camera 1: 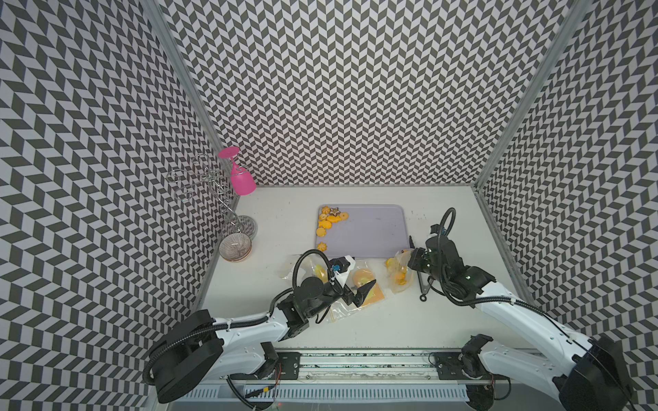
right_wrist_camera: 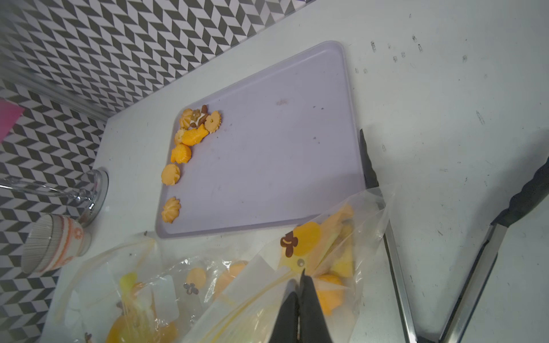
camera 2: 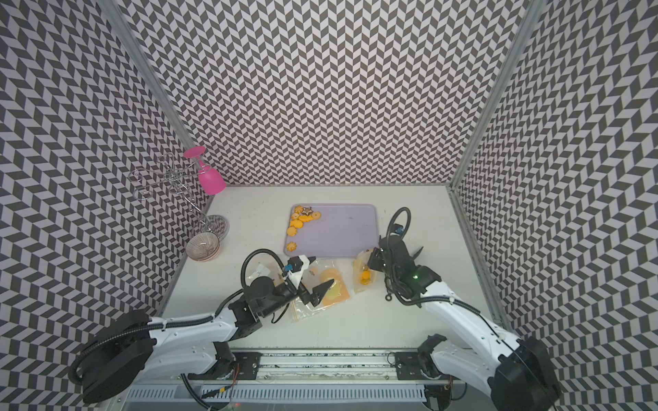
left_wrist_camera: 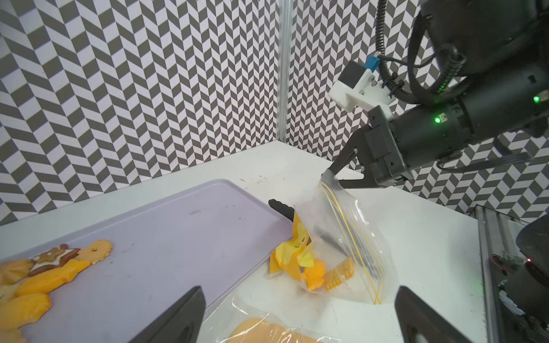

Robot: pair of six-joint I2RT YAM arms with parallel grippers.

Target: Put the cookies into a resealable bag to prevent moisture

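Note:
A clear resealable bag (left_wrist_camera: 348, 245) with a yellow zip line and yellow-orange contents hangs tilted from my right gripper, which is shut on its thin upper edge. Its lower end is at the table, in front of the tray's right part. My left gripper (camera 1: 363, 278) stands open with empty fingers, over another bag (camera 1: 346, 309) lying flat. In the left wrist view its fingers (left_wrist_camera: 180, 317) show blurred, apart from the held bag. Several cookies (right_wrist_camera: 194, 135) lie along the left side of the lilac tray (right_wrist_camera: 274, 154).
Metal tongs (right_wrist_camera: 477, 274) with dark tips lie right of the tray. Stacked bowls (camera 1: 235, 246) and a rack with a pink goblet (camera 1: 242, 181) stand at the left. The tray's middle and the far right of the table are clear.

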